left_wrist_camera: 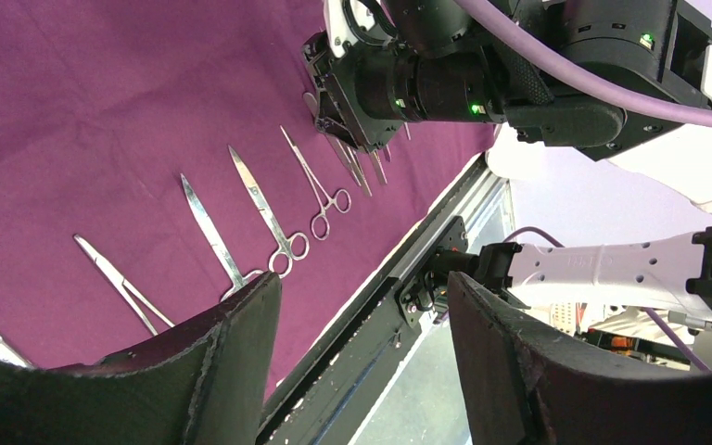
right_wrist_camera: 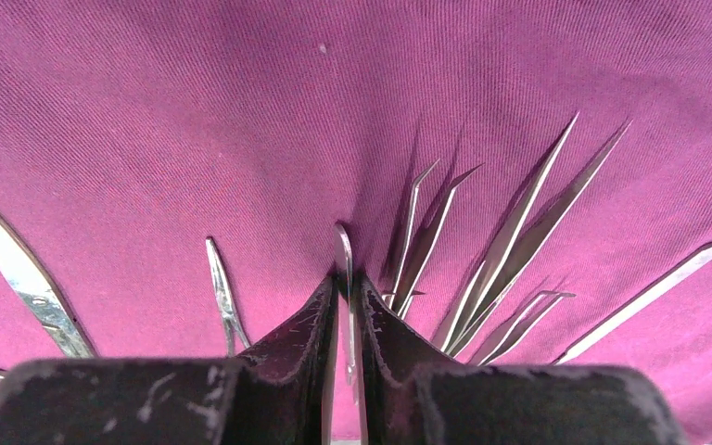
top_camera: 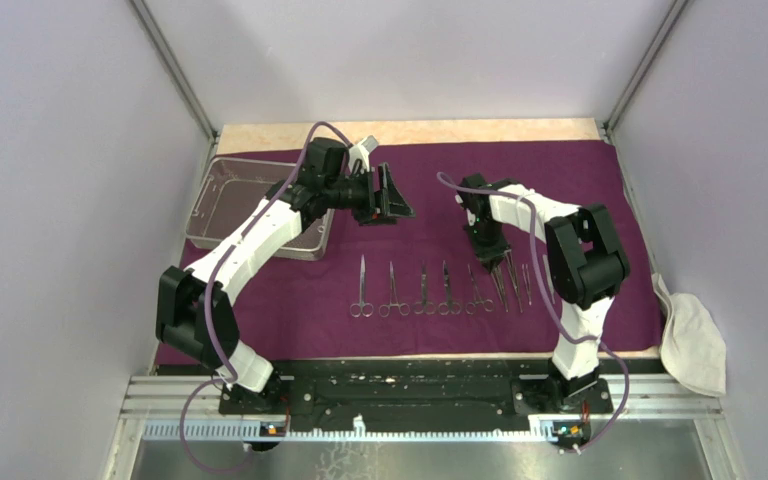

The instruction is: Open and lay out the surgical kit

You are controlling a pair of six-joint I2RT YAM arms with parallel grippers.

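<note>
A row of scissors and clamps (top_camera: 362, 285) lies on the purple cloth (top_camera: 420, 180), with tweezers and slim instruments to the right. My left gripper (top_camera: 385, 198) hangs open above the cloth beside the tray (top_camera: 200, 225), nothing between its fingers. My right gripper (top_camera: 492, 258) is down among the tweezers. In the right wrist view its fingertips close around a thin flat metal instrument (right_wrist_camera: 343, 241); whether they grip it is unclear. Angled tweezers (right_wrist_camera: 431, 227), straight tweezers (right_wrist_camera: 533, 232) and a flat strip instrument (right_wrist_camera: 649, 297) lie to its right.
The metal tray at the back left looks empty where visible. A folded white cloth (top_camera: 690, 340) lies at the right edge. The back middle of the purple cloth is clear.
</note>
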